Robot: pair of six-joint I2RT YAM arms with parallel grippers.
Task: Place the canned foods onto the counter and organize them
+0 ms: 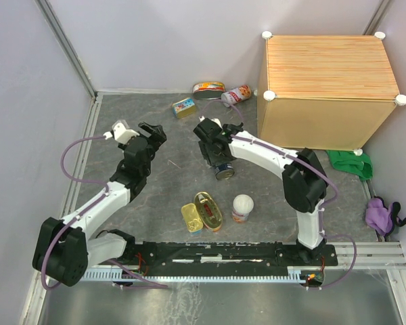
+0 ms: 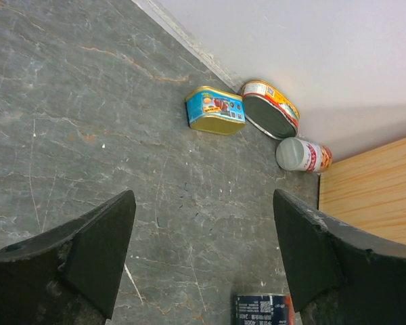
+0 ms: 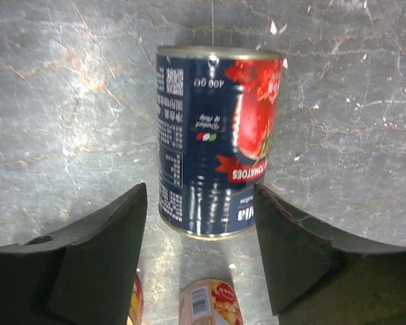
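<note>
The dark blue tomato can (image 3: 210, 145) lies on its side on the grey counter (image 1: 189, 162). In the right wrist view its lower end sits between the fingers of my right gripper, which stand part open. A gap shows on the left side, while the right finger overlaps the can's edge; whether it touches cannot be told. In the top view the arm hides most of this can. My left gripper is open and empty over the left of the counter. Near the back wall are a blue-yellow tin (image 2: 215, 110), an oval can (image 2: 269, 108) and a red-white can (image 2: 303, 155).
Toward the front are a yellow tin (image 1: 192, 218), an oval gold tin (image 1: 208, 211) and a white-topped can (image 1: 241, 208). A wooden box (image 1: 328, 95) fills the back right, with a green cloth (image 1: 350, 163) before it. The counter's left middle is clear.
</note>
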